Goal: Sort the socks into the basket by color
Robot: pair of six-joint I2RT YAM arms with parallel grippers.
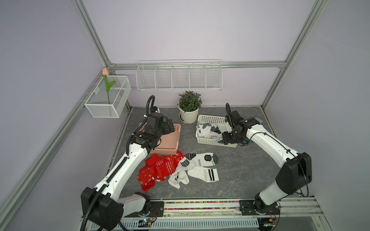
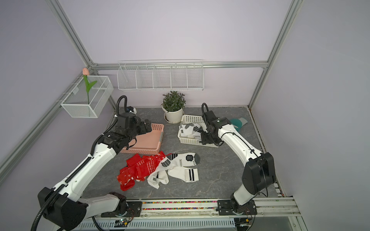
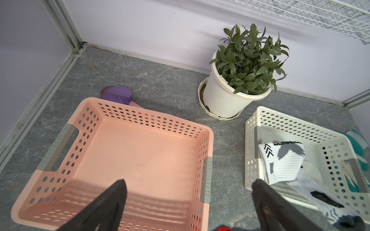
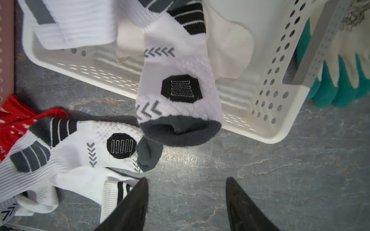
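The white-grey patterned sock (image 4: 177, 69) drapes across the front rim of the white basket (image 4: 266, 111), its dark toe hanging outside and its upper part inside. My right gripper stands open just in front of that toe, clear of it, with nothing between its fingers. Above the pink basket (image 3: 142, 150) my left gripper is open and empty. On the table in front lie several red socks (image 1: 160, 169), another patterned white sock (image 1: 198, 159) touching them, and a white sock with black stripes (image 1: 204, 174). The pink basket's visible floor is bare.
A potted plant (image 3: 235, 88) stands behind, between the two baskets. Teal-and-white gloves (image 4: 339, 65) lie right of the white basket, and a purple item (image 3: 116, 94) sits behind the pink one. The table's front right is clear.
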